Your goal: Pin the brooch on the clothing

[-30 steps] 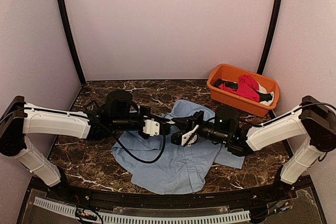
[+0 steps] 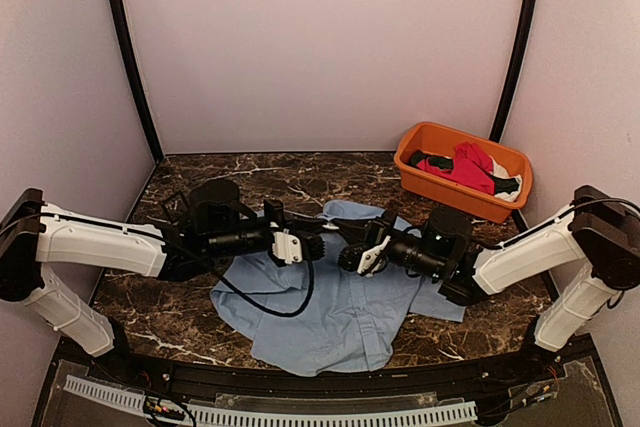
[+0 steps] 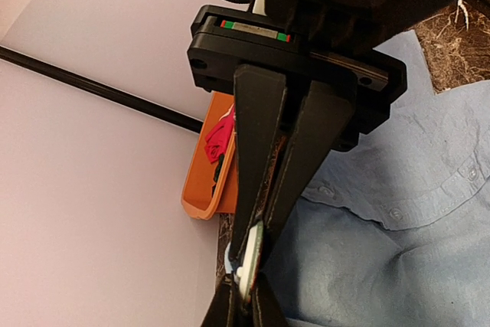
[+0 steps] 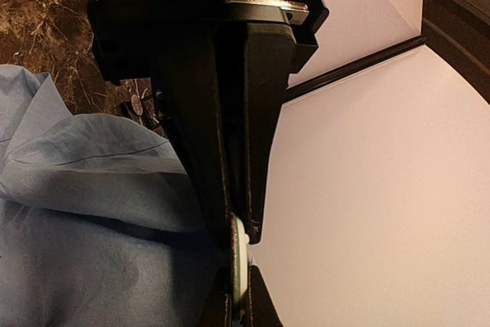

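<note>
The brooch (image 2: 329, 226) appears as a small pale piece between the two arms' fingertips, seen edge-on in both wrist views. My left gripper is shut on the brooch (image 3: 253, 248). From the opposite side, my right gripper is shut with its tips against or right beside the brooch (image 4: 241, 262); whether anything thin sits between them cannot be made out. Beneath both arms the light blue shirt (image 2: 330, 332) is spread out, its collar end towards the back. The brooch's pin and its contact with the cloth are hidden by the fingers.
An orange bin (image 2: 460, 197) holding red, black and white cloth stands at the back right. Dark marble tabletop (image 2: 270, 167) is bare behind and left of the shirt. The two grippers face each other closely, leaving little room between them.
Both grippers have shifted slightly in the top view, the right wrist moving a little right and towards the front. The shirt's lower edge has slid slightly towards the front.
</note>
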